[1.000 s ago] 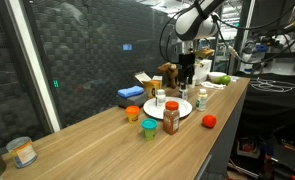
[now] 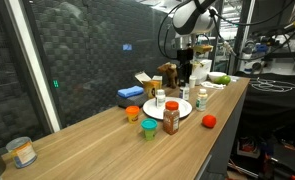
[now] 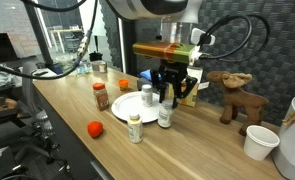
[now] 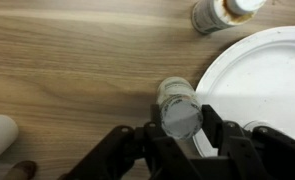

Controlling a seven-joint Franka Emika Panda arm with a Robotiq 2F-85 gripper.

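A small white bottle with a grey cap [image 4: 179, 112] is gripped upright by its top between my fingers. My gripper [image 3: 169, 97] is shut on it from above, and in the second exterior view the bottle's white body [image 3: 165, 117] shows below the fingers. It is beside the rim of the white plate [image 4: 242, 70]. Whether its base touches the table I cannot tell. The first exterior view has the bottle [image 2: 185, 93] just right of the plate [image 2: 151, 108].
Near the plate are a capped shaker [image 3: 135, 128], a red tomato [image 3: 95, 129] and a red-lidded jar [image 2: 171, 117]. A white cup [image 3: 258, 142] and a brown moose figure [image 3: 241, 95] stand to the other side. Bare wood [image 3: 187, 155] lies at the front.
The arm is slightly higher than about a second ago. The plate and the other objects have not visibly moved.
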